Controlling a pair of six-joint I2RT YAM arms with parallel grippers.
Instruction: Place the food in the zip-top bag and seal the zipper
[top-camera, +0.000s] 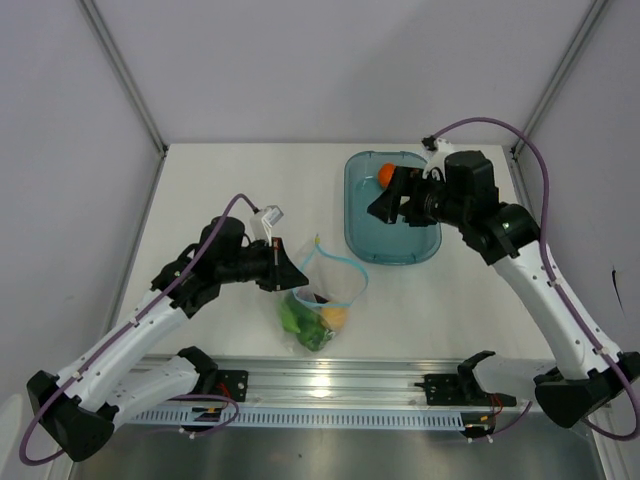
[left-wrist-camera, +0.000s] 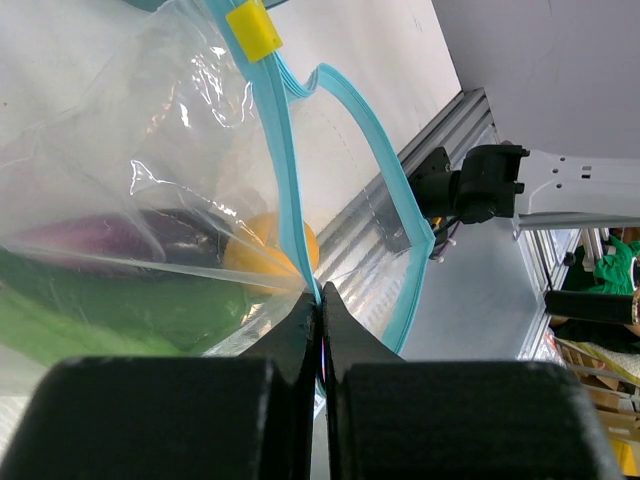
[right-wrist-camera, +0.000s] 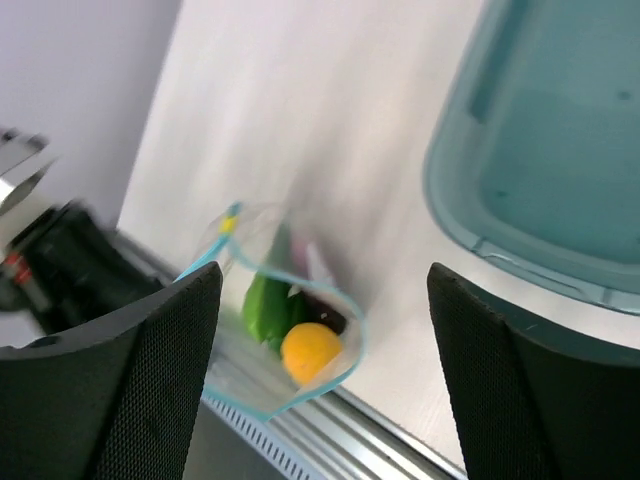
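Note:
A clear zip top bag with a blue-edged mouth (top-camera: 345, 261) stands open at the table's front. In it lie a green item (top-camera: 303, 320), an orange-yellow round item (right-wrist-camera: 310, 350) and a purple one (left-wrist-camera: 95, 240). My left gripper is shut on the bag's blue rim (left-wrist-camera: 287, 190), and a yellow slider (left-wrist-camera: 254, 29) sits higher along that edge. Over the teal basin (top-camera: 349, 210) hangs my right gripper (top-camera: 385, 213), its fingers (right-wrist-camera: 510, 370) spread and nothing between them. An orange-red item (top-camera: 387, 175) shows in the basin, partly behind the right arm.
The basin stands at the back right, its near rim (right-wrist-camera: 500, 258) close to the right gripper. White table (top-camera: 240, 180) lies bare at the back left and right of the bag. A metal rail (top-camera: 330, 375) runs along the front.

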